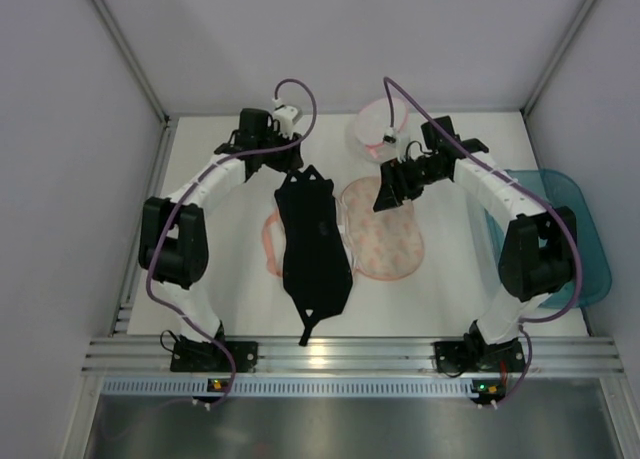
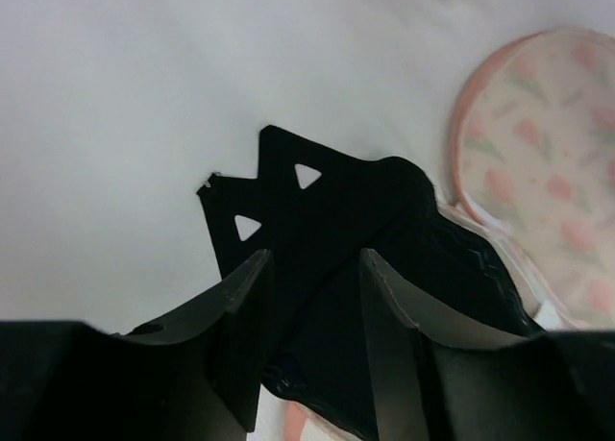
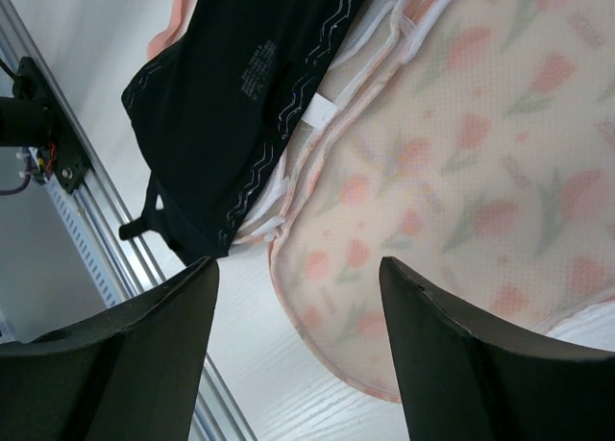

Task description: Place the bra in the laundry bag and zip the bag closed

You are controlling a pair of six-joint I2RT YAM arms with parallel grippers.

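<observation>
The black bra (image 1: 315,239) lies spread lengthwise on the white table, its triangular cut-outs at the top, also in the left wrist view (image 2: 327,220) and right wrist view (image 3: 240,105). Beside and partly beneath it is the peach tulip-print laundry bag (image 1: 385,241), flat, with zip edges along the bra's right side. My left gripper hovers above the bra's top end, part open with nothing seen between its fingers. My right gripper stands open above the bag, holding nothing.
A white and pink round item (image 1: 378,129) lies at the back. A teal plastic bin (image 1: 585,239) occupies the right side, behind the right arm. Bare table (image 1: 185,299) shows at the left.
</observation>
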